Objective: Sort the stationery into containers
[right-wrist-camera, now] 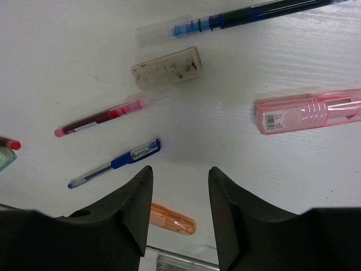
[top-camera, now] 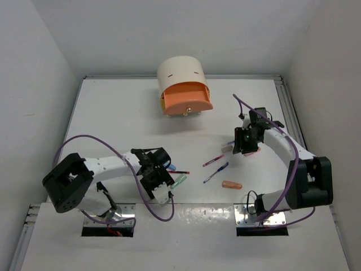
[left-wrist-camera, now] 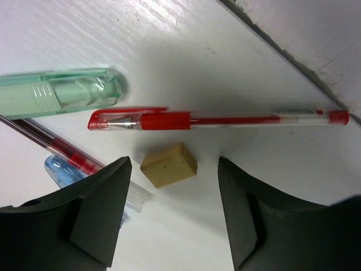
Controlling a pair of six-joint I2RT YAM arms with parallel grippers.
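My left gripper stands open above a tan block [left-wrist-camera: 169, 167]. Beyond the block lie a red gel pen [left-wrist-camera: 220, 120] and a green highlighter [left-wrist-camera: 53, 90]; a blue item [left-wrist-camera: 62, 169] lies under a dark-red pen [left-wrist-camera: 73, 155]. My right gripper hangs open over a blue pen [right-wrist-camera: 124, 161], a pink pen [right-wrist-camera: 98, 118], a grey eraser [right-wrist-camera: 166, 69], a dark blue marker [right-wrist-camera: 254, 14], a pink highlighter [right-wrist-camera: 307, 112] and an orange highlighter [right-wrist-camera: 172, 220]. An open cream-and-orange container [top-camera: 183, 79] sits at the back.
The table [top-camera: 113, 107] is clear at the back left and around the container's front. Its front edge runs just beside the items under my left gripper. White walls [top-camera: 39, 113] enclose the sides and back.
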